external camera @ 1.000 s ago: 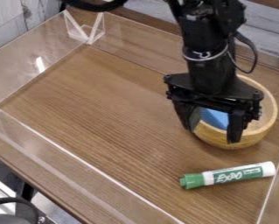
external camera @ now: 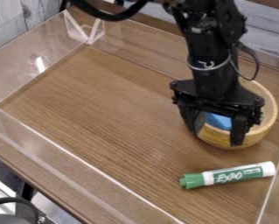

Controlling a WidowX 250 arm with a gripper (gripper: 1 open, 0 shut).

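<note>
My black gripper (external camera: 216, 118) stands open over a yellow bowl (external camera: 254, 131) at the right of the camera view, its fingers down at a blue object (external camera: 223, 122) in the bowl. The gripper partly hides the blue object, and I cannot tell whether it touches it. A green and white Expo marker (external camera: 229, 175) lies on the table below the bowl.
The wooden table (external camera: 94, 114) is clear across the middle and left. A clear plastic edge runs along the left side. A clear plastic corner piece stands at the back left. Black cables show at the lower left.
The gripper has shifted slightly over the bowl. The bowl and marker look unmoved.
</note>
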